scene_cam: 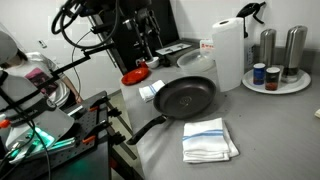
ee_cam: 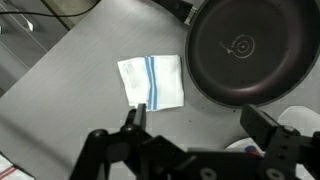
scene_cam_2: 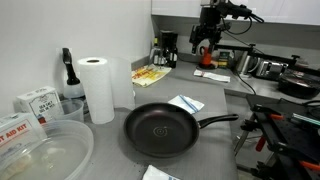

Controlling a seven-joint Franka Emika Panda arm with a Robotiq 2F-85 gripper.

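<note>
My gripper (scene_cam: 147,42) hangs high in the upper left of exterior view 1, its fingers apart. In the wrist view the gripper is open, with nothing between its fingers, and a folded white towel with blue stripes (ee_cam: 168,85) lies ahead of them on the counter. That towel (scene_cam: 207,141) is in front of the pan in exterior view 1. The dark frying pan (scene_cam: 187,97) sits empty beside it, handle toward the counter edge. A second folded white cloth (scene_cam: 152,90) lies beyond the pan. Exterior view 2 shows the gripper (scene_cam_2: 205,42) far back, well above the counter.
A paper towel roll (scene_cam: 229,55) stands behind the pan, next to a clear bowl (scene_cam_2: 50,151). A white plate (scene_cam: 277,87) carries jars and metal shakers. Another cloth (scene_cam_2: 211,75) lies at the far end in exterior view 2. The counter's near right in exterior view 1 is bare.
</note>
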